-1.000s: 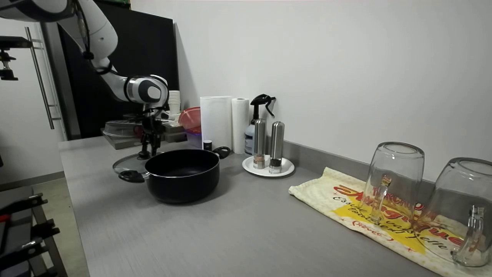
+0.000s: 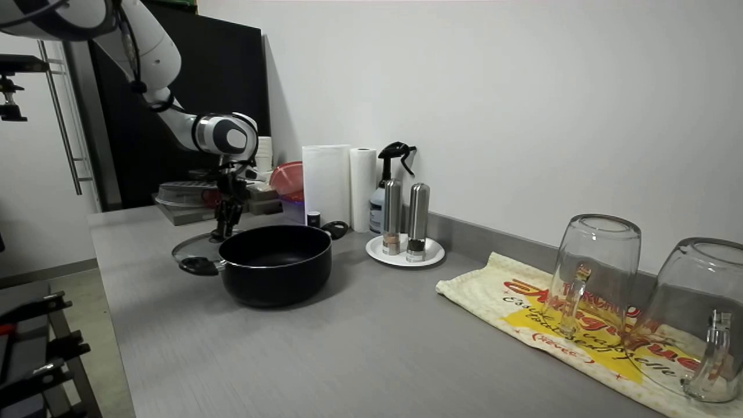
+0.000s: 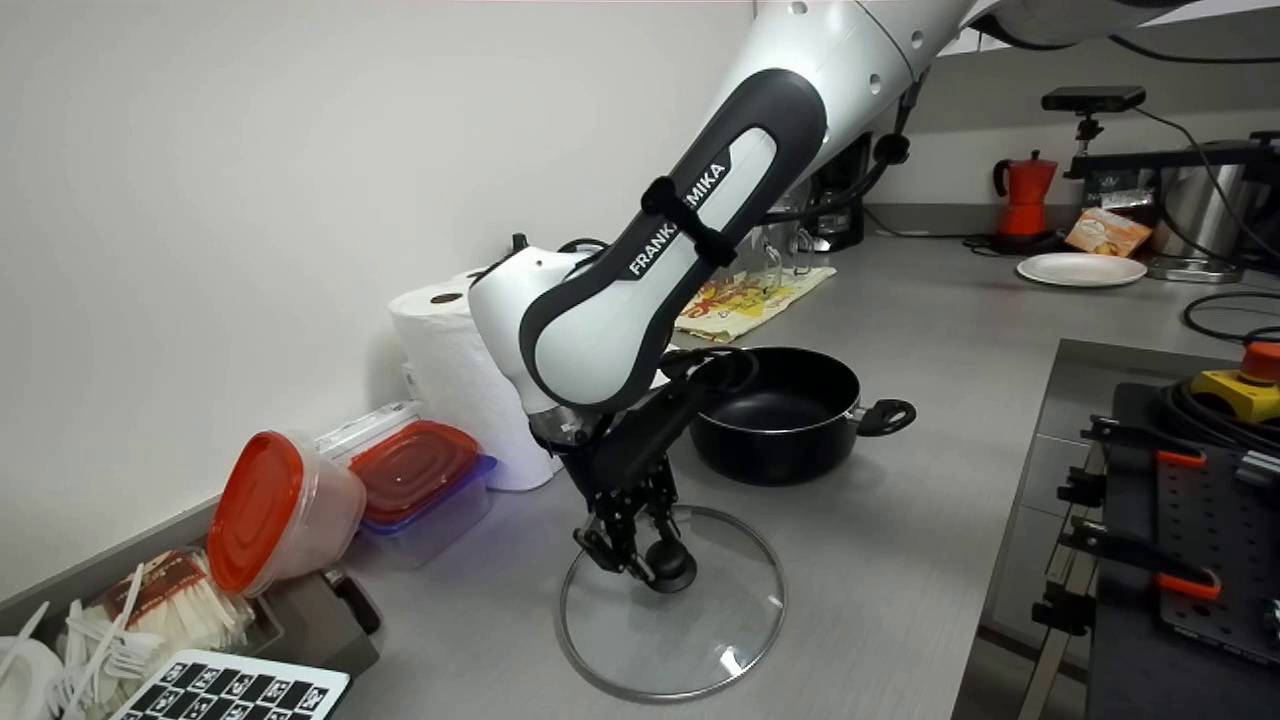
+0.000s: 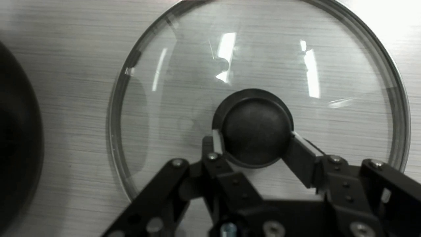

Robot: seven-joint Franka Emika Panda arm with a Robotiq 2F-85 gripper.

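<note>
A round glass lid (image 3: pixel 702 630) with a metal rim lies flat, at or just above the counter; any gap beneath it is too small to tell. My gripper (image 3: pixel 639 546) points down over it, shut on the black lid knob (image 4: pixel 255 124). In the wrist view the two fingers (image 4: pixel 306 158) press on opposite sides of that knob. Beside the lid stands an uncovered black pot (image 2: pixel 296 278) with two side handles, empty as far as its inside shows. In exterior view 1 the pot hides part of the lid (image 2: pixel 186 249).
Paper rolls (image 2: pixel 325 184) stand along the wall, near plastic containers (image 3: pixel 420 480). Two steel mills sit on a white plate (image 2: pixel 374 247). Glass mugs (image 2: pixel 592 271) rest upside down on a cloth (image 2: pixel 480 285). The counter in front of the pot is clear.
In exterior view 1 my gripper's fingers have come closer together at the knob. The arm and lid have shifted slightly to the right, toward the pot, which has not moved.
</note>
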